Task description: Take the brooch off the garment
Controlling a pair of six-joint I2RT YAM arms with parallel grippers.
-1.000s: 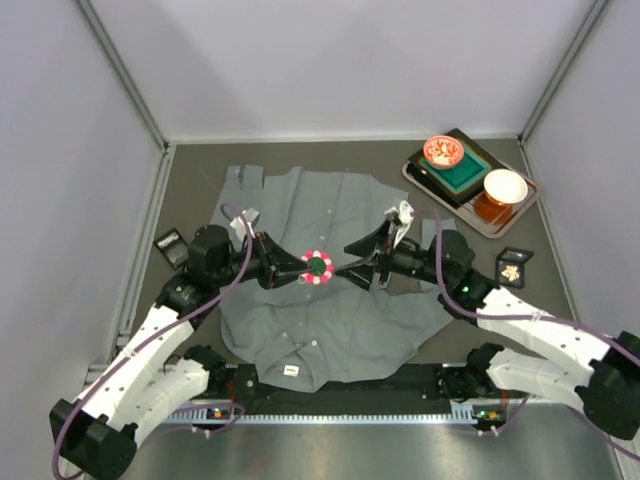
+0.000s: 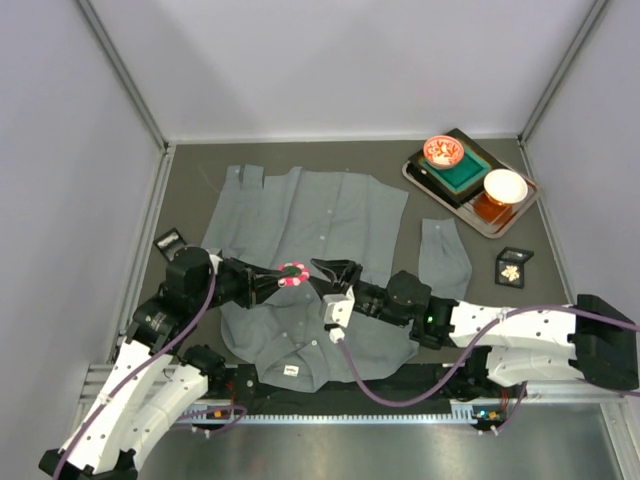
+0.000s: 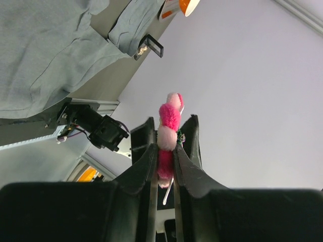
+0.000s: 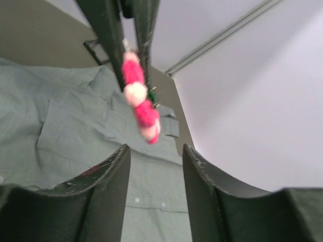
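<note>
A round pink, red and white fuzzy brooch [image 2: 294, 274] with a green middle is held above the garment, and my left gripper is shut on its edge. Edge-on in the left wrist view, the brooch [image 3: 167, 132] shows a thin pale pin along its right side. My right gripper [image 2: 318, 276] faces it from the right, fingers apart. In the right wrist view the brooch [image 4: 142, 103] hangs just beyond the open fingers [image 4: 120, 174], with clear space between them. The grey buttoned garment [image 2: 330, 215] lies spread flat on the table beneath both grippers.
At the back right stands a metal tray [image 2: 487, 229] carrying a dark box with a green top [image 2: 462, 178], a patterned bowl [image 2: 443, 151] and an orange cup [image 2: 493, 208]. Small open black cases lie at right [image 2: 511, 270] and left [image 2: 168, 241].
The left gripper has moved left with the brooch, which now appears turned more edge-on. The right gripper has turned and come left.
</note>
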